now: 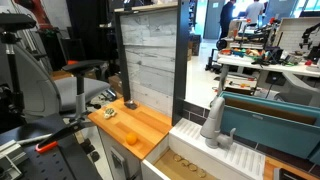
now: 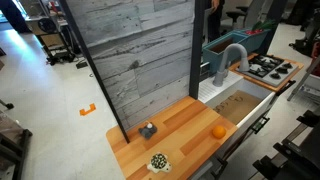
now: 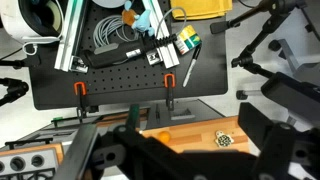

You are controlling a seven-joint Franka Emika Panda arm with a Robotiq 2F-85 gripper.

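A small round orange thing (image 2: 218, 131) sits on the wooden counter (image 2: 185, 130), close to the sink's side. Near the counter's other end lies a whitish, spotted item (image 2: 158, 162). A small grey object (image 2: 148, 130) stands by the panel's foot. From the wrist view, the same orange thing (image 3: 164, 136) and spotted item (image 3: 223, 140) appear far below, on a strip of counter. Dark parts of my gripper fill the lower edge of that view. Whether my gripper is open or shut is unclear, and no held object shows.
A sink (image 1: 185, 165) with a grey tap (image 1: 213, 120) adjoins the counter. The grey plank panel (image 2: 145, 60) rises behind. In the wrist view, a black tabletop (image 3: 130, 80) carries a cable coil (image 3: 108, 30), a marker-like stick (image 3: 191, 66) and a folded yellow cloth (image 3: 200, 8).
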